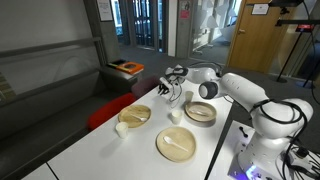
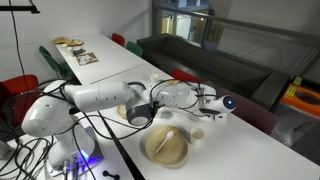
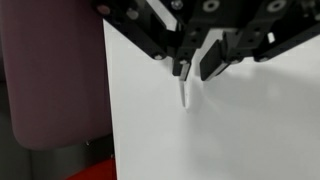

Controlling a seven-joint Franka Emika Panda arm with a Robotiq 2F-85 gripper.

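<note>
My gripper hangs over the white table, its dark fingers apart with a gap between them. A thin white stick-like piece shows at the tip of the left finger in the wrist view. Whether it touches that finger or lies on the table below, I cannot tell. From the first exterior view, the gripper is near the table's far end, beyond the plates and cups. The second exterior view has the arm's end near the table's edge by the sofa, with the fingers too small to read.
A round tan plate with a pale utensil lies near the arm's base. Another tan plate and a white cup stand on the sofa side; one more cup is mid-table. A red chair borders the table.
</note>
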